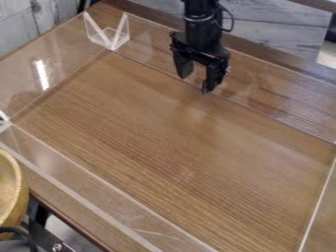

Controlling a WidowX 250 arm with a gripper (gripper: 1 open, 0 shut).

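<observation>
The black robot arm [202, 25] stands at the back middle of a wooden tray or table [157, 148]. Its black gripper [199, 71] hangs low over the wood, open as far as the small, dark shapes show. I cannot make out any object between its fingers.
A clear plastic V-shaped piece [108, 31] stands at the back left. A yellow bowl [11, 187] sits at the left front edge, outside the wooden area. A marbled grey wall runs behind. The middle and front of the wood are clear.
</observation>
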